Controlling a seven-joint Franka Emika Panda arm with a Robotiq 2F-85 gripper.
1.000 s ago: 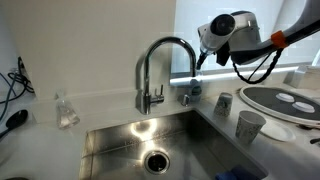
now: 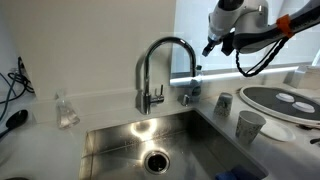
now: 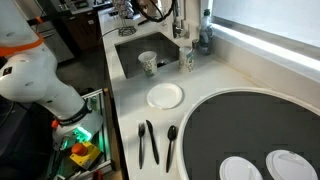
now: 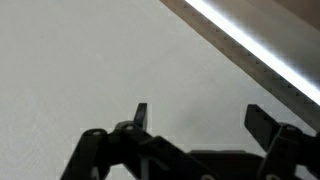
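My gripper (image 2: pixel 216 48) hangs high at the upper right in exterior view 1, above the bottle and cups beside the sink. Its fingers are open. In the wrist view the two dark fingers (image 4: pixel 262 127) stand wide apart, with only a pale, blurred surface beyond and a bright strip at upper right. One cup (image 3: pixel 148 63) stands at the sink's edge, and another cup (image 3: pixel 186 60) is close to it, farther right. A white plate (image 3: pixel 165 96) lies flat on the counter. Nearer the camera are a fork (image 3: pixel 141 145), a knife (image 3: pixel 152 142) and a spoon (image 3: pixel 170 145).
The steel sink (image 2: pixel 115 150) has a tall faucet (image 2: pixel 147 75) behind it and something blue (image 2: pixel 237 173) at its near right. A bottle (image 3: pixel 205 36) stands by the wall. White discs (image 3: pixel 239 168) lie on a large dark oval surface (image 3: pixel 225 125).
In exterior view 1 my gripper has moved up and slightly right, away from the bottle and faucet. The objects on the counter look unmoved.
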